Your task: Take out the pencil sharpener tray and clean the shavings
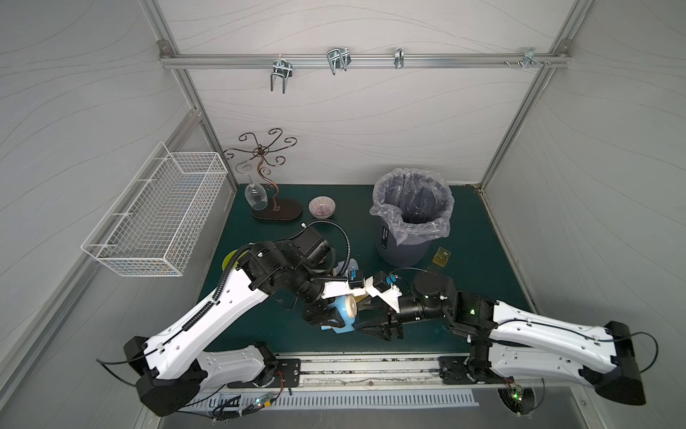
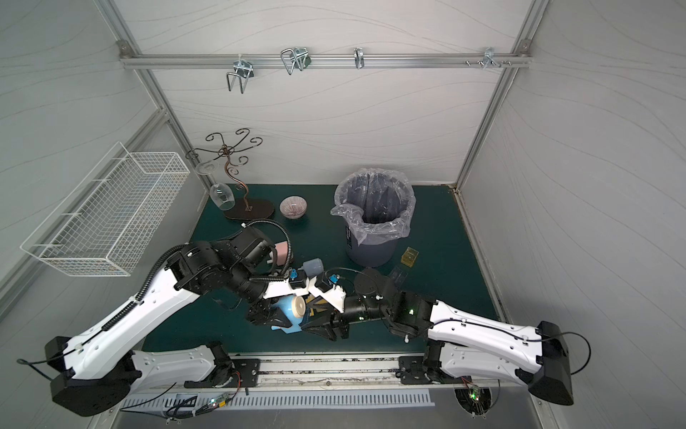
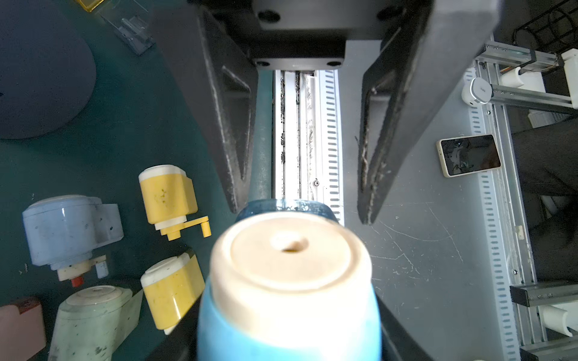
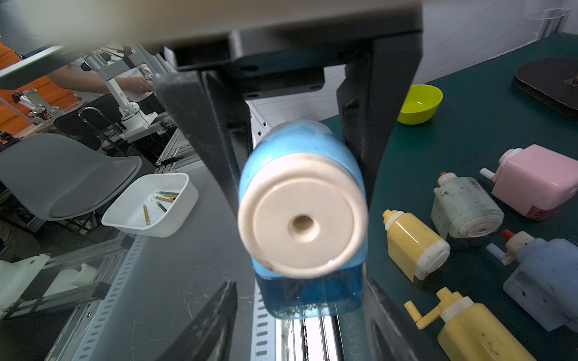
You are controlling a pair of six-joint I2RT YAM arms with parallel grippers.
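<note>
A blue pencil sharpener [image 1: 341, 311] with a cream round end and a clear blue tray is raised over the front of the table, held in my left gripper [image 1: 330, 314], which is shut on it. In the right wrist view the sharpener [image 4: 304, 215] fills the middle, tray at the bottom. My right gripper [image 1: 375, 325] stands open beside it, facing it, with nothing between its fingers. In the left wrist view the sharpener's cream end [image 3: 290, 255] is close, with the tray behind it.
Other sharpeners, yellow [image 4: 415, 243], pink [image 4: 536, 177] and grey-blue [image 4: 545, 282], stand on the table. A lined bin [image 2: 368, 239] is at the back right, a yellow-green bowl [image 4: 420, 105] and metal stand [image 2: 246, 211] at the left. A white bin [image 4: 120, 210] with pencils lies outside.
</note>
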